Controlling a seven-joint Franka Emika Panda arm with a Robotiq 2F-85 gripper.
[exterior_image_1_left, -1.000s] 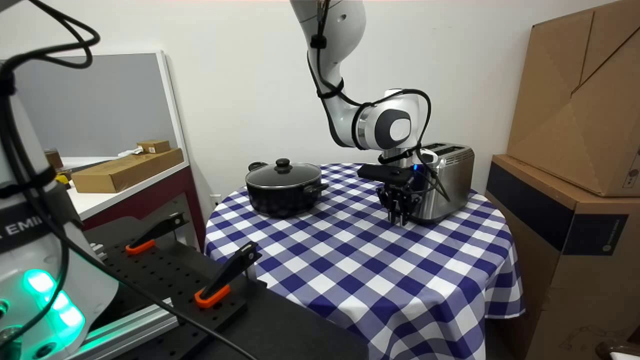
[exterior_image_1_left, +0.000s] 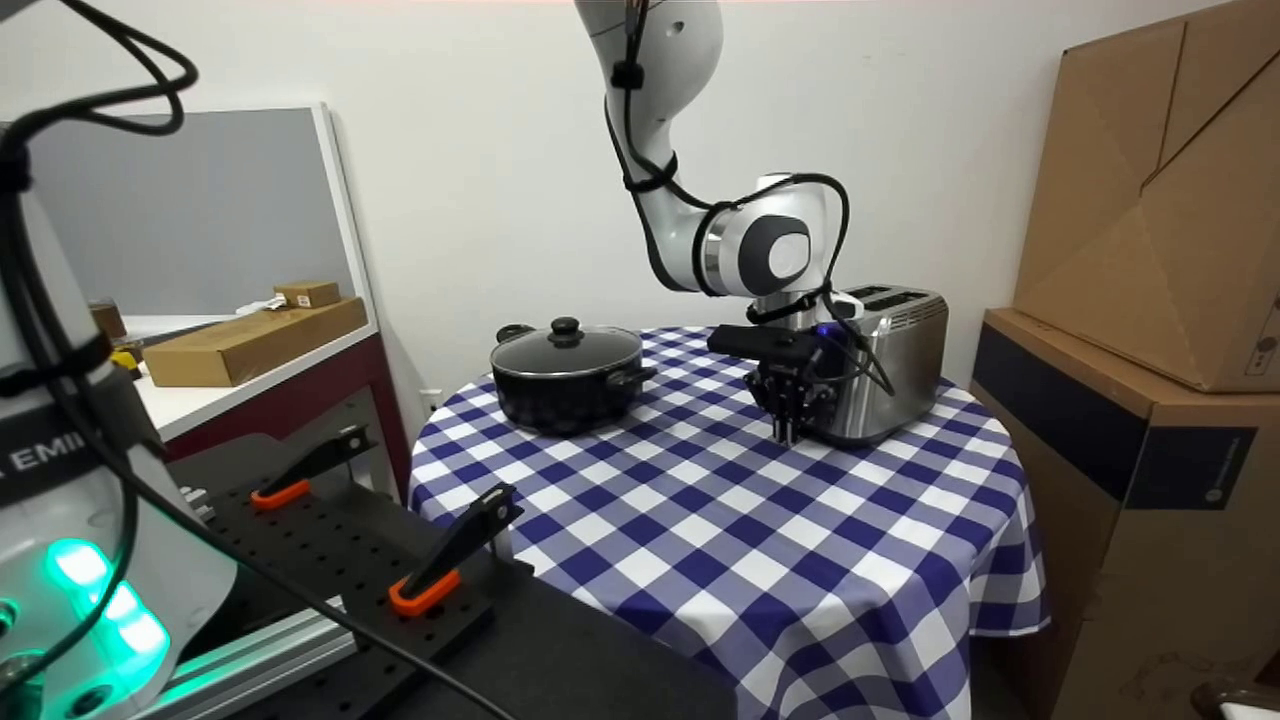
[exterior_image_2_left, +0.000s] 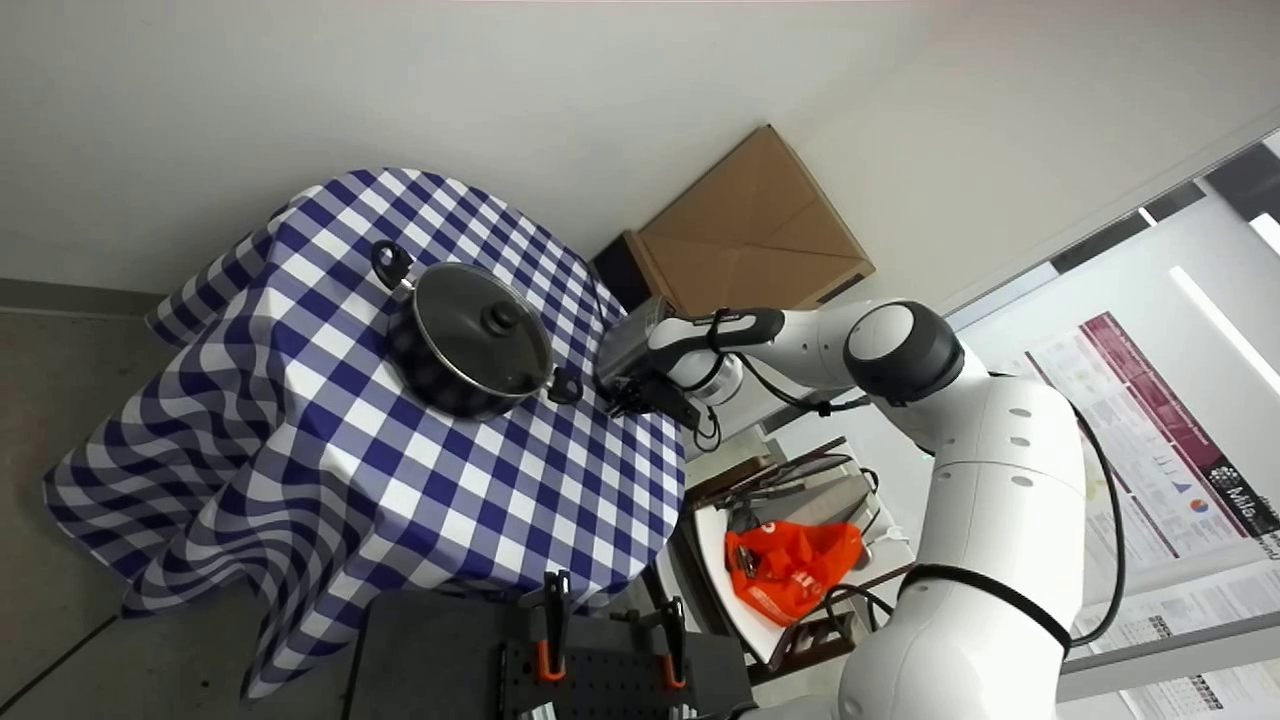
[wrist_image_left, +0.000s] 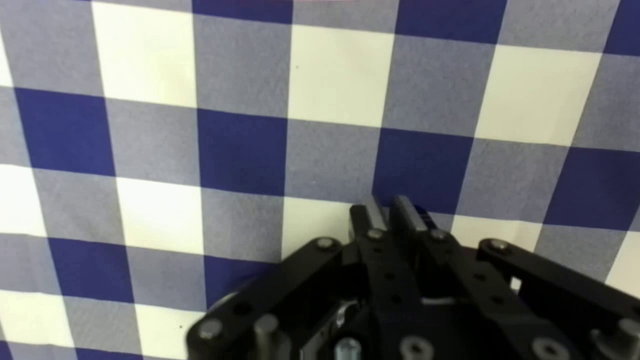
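Note:
My gripper points down at the checkered tablecloth (wrist_image_left: 336, 150) in the wrist view. A narrow gap separates its two fingers, and nothing shows between them. Exterior view 1 has the gripper (exterior_image_1_left: 786, 430) low over the table, in front of the toaster's left side. The silver toaster (exterior_image_1_left: 902, 372) is partly covered by the arm there. To the left stands a black pot (exterior_image_1_left: 561, 396) with its glass lid (exterior_image_1_left: 528, 350) on, well apart from the gripper. In exterior view 2 the fingers are too small to make out clearly.
Large cardboard boxes (exterior_image_1_left: 1086, 480) rise close to the table's right side. Two black clamps with orange parts (exterior_image_1_left: 426, 590) stick up from the dark bench in front. Bare cloth spreads across the middle and front of the table.
In exterior view 1 the arm and gripper have shifted slightly left and a touch higher. The pot and toaster have stayed where they were.

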